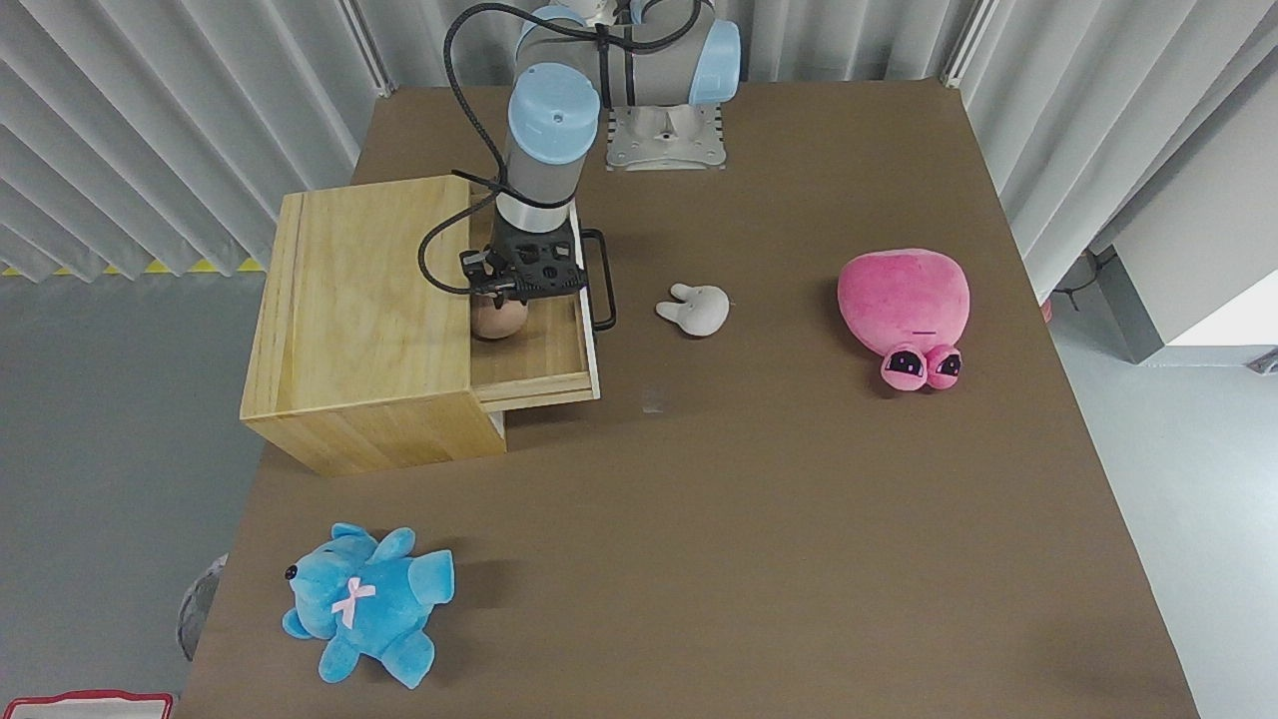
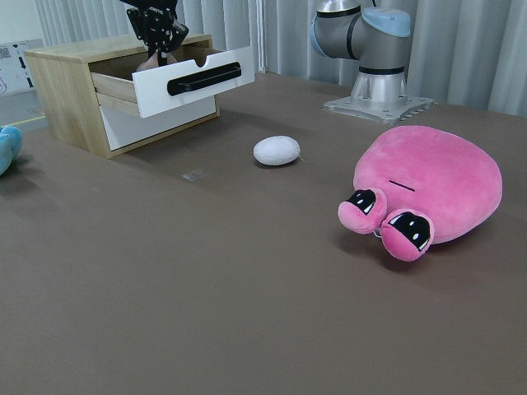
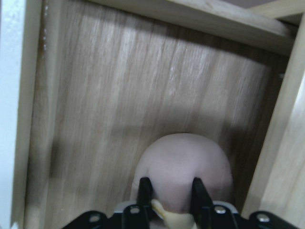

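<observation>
The gripper is down inside the open drawer (image 1: 530, 365) of a wooden cabinet (image 1: 371, 300), shut on a pale pink plush toy (image 1: 499, 319), also seen as a rounded body (image 3: 181, 157) in the wrist view, with a cream part between the fingers. The toy sits low by the drawer's inner side next to the cabinet. In the left view the white drawer front (image 2: 148, 95) with its black handle hides most of it.
A small white plush (image 1: 695, 310) lies right of the drawer, a pink plush (image 1: 902, 306) farther right, a blue bear (image 1: 371, 599) toward the near left. The table's middle and near right are clear.
</observation>
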